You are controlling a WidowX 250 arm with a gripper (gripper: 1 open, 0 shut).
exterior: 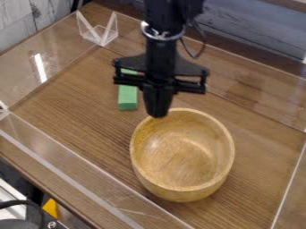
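Observation:
My gripper (159,92) is a dark body at the top centre, its lower end hanging over the back rim of a round wooden bowl (180,174); its fingertips are dark and blurred, and whether they are open or shut is hard to see. A green block (127,98) lies on the wooden table behind and left of the bowl, partly hidden by the gripper.
The table (66,121) has free room left of the bowl and at the back right. A clear plastic object (98,29) stands at the back left. A cable and a small yellow object (50,207) are at the lower left edge.

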